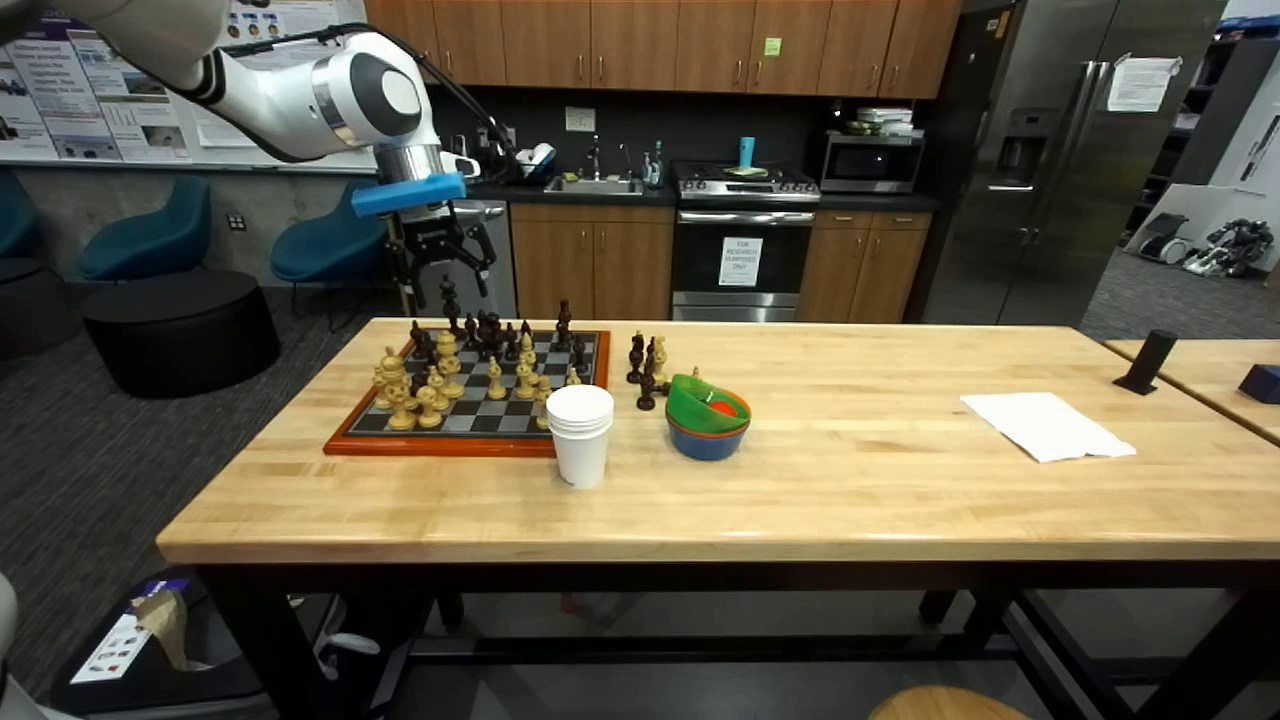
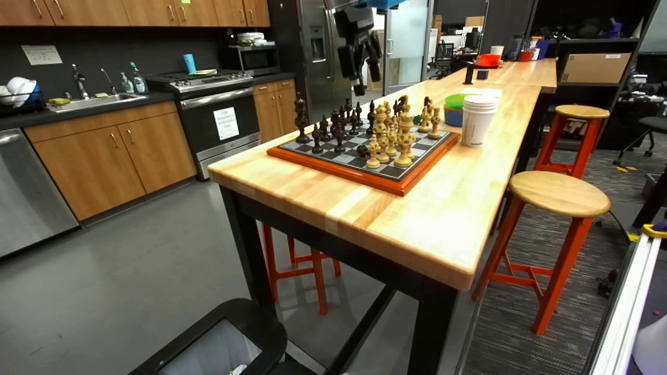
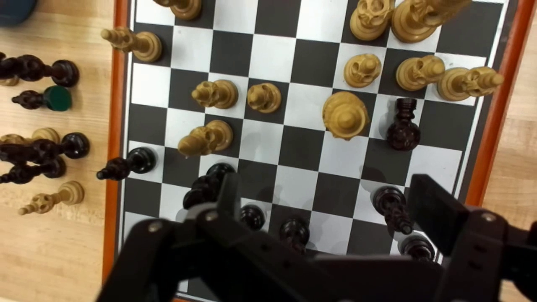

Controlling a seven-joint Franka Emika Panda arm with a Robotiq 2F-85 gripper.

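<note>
My gripper hangs over the back of the chessboard, open and with nothing between its fingers. Exterior view 2 shows the black gripper above the dark pieces, apart from them. Looking down in the wrist view, the two fingers stand wide apart over the dark side of the board, partly hiding several dark pieces. One dark piece lies on its side among the light pieces, beside a light piece. A dark bishop-like piece stands by the board's edge.
Off the board stand several dark and light pieces. Stacked white cups sit close to the board's front corner, with nested bowls to their right. A white sheet lies farther right; the wooden table between is clear.
</note>
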